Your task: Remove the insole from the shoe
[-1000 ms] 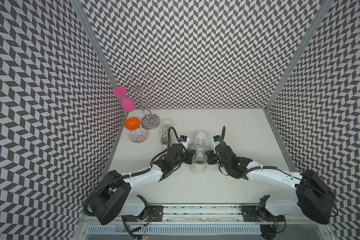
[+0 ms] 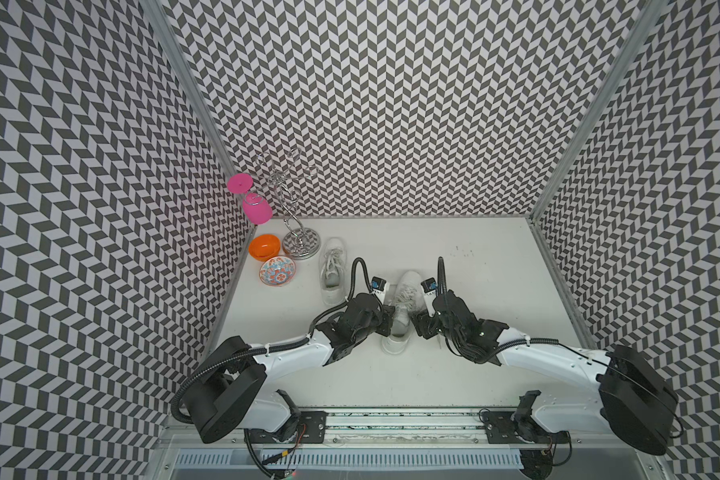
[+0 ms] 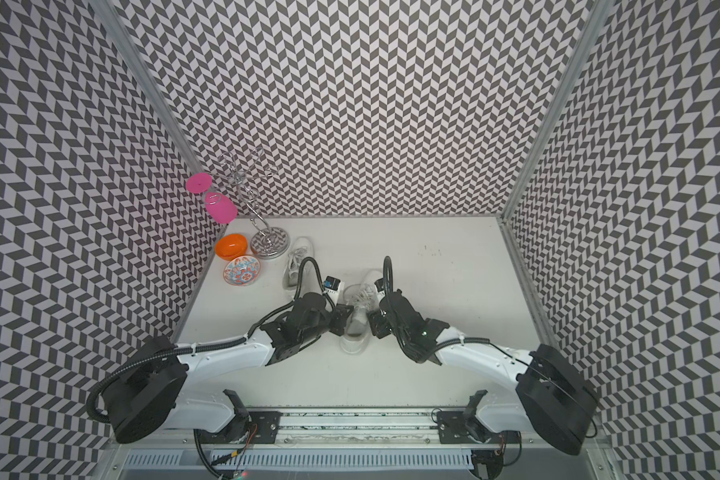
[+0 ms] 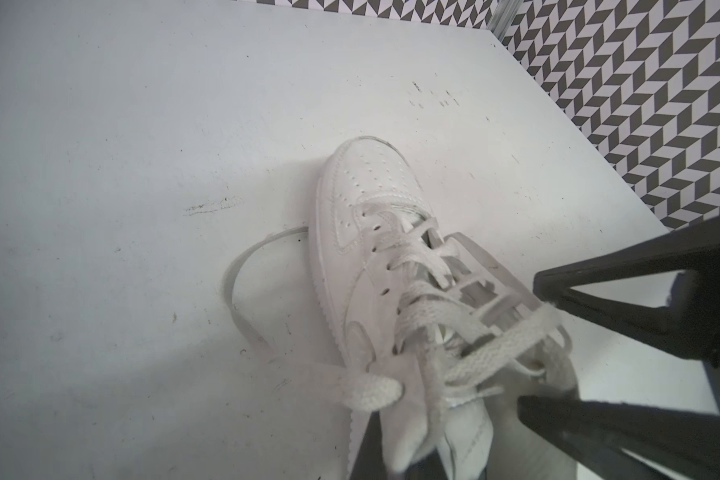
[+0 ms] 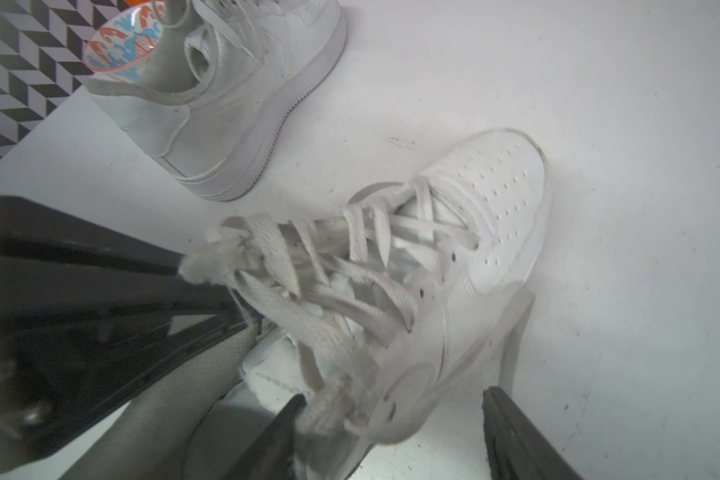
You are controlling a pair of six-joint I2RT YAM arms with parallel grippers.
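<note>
A white laced sneaker (image 2: 408, 284) (image 4: 360, 184) (image 5: 496, 200) lies at front middle between my grippers, its loose laces (image 5: 280, 264) over the tongue. My left gripper (image 2: 389, 320) is at its left side, shut, low by the opening. On the other side my right gripper (image 3: 376, 320) is part open; in the right wrist view its fingers are at the frame's bottom, one hidden partly behind the lace end. Whether it grips anything I cannot tell. The insole is not clearly distinguishable inside the shoe.
A second white sneaker (image 2: 333, 260) stands back left, beside a patterned bowl (image 2: 277, 270), an orange bowl (image 2: 264, 245) and a metal stand (image 2: 300, 241) with one pink stemmed glass. The right and back middle of the table are clear.
The shoe has moved toward the front and angled slightly, toe to the right. My left gripper has moved right and toward the front; the right one slightly toward the front.
</note>
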